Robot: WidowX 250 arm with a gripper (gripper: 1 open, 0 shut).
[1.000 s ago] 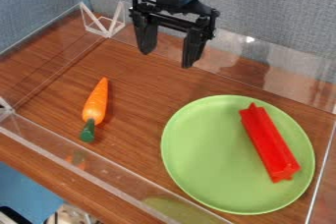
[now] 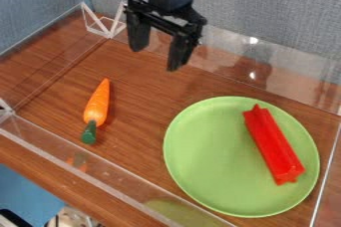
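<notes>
My black gripper (image 2: 158, 47) hangs open near the top centre, above the wooden surface, with nothing between its fingers. An orange toy carrot (image 2: 98, 105) with a green end lies on the wood at the left, below and left of the gripper. A red elongated object (image 2: 272, 143) rests on the right part of a green plate (image 2: 206, 163) at the lower right.
A clear low barrier (image 2: 134, 189) runs along the front edge, and another along the back. A white wire bracket (image 2: 96, 23) stands at the back left. The middle of the wooden surface (image 2: 160, 102) is free.
My gripper has moved to the left from its earlier place over the centre. The carrot, plate and red object look unchanged.
</notes>
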